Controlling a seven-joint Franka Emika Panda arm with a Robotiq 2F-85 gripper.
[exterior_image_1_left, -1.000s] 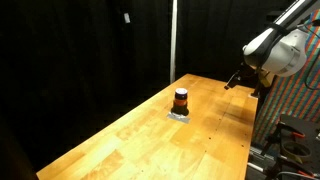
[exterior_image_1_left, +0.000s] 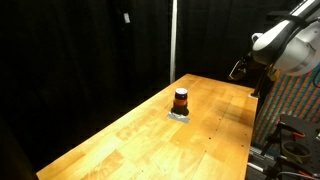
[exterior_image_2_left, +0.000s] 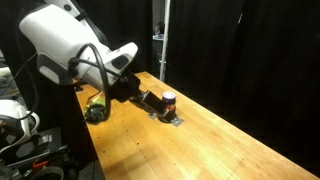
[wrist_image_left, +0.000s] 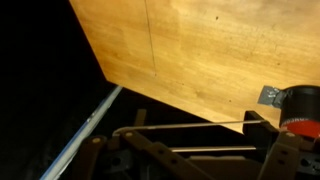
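Note:
A dark jar with an orange-red band (exterior_image_1_left: 181, 99) stands upright on the wooden table, on a small grey patch (exterior_image_1_left: 178, 117). The same jar (exterior_image_2_left: 169, 102) is to the right of my gripper (exterior_image_2_left: 146, 99) in the second exterior view. At the right of the wrist view the jar (wrist_image_left: 298, 106) is cut off by the frame's edge. My gripper is open, its fingers well apart, with the jar outside them. A thin pale strip crosses the view near the fingertips; I cannot tell what it is. From the first exterior view, the gripper (exterior_image_1_left: 238, 71) hangs over the table's far right.
Most of the wooden table (exterior_image_1_left: 130, 135) is bare. A thin pale pole (exterior_image_1_left: 173, 45) rises behind its far edge, before black curtains. A yellow-green part (exterior_image_2_left: 97, 101) shows on the arm near the gripper. Cables lie at the lower right of the first exterior view.
The arm has lifted and swung slightly, with the gripper a little higher than about a second ago. The jar stands in the same place.

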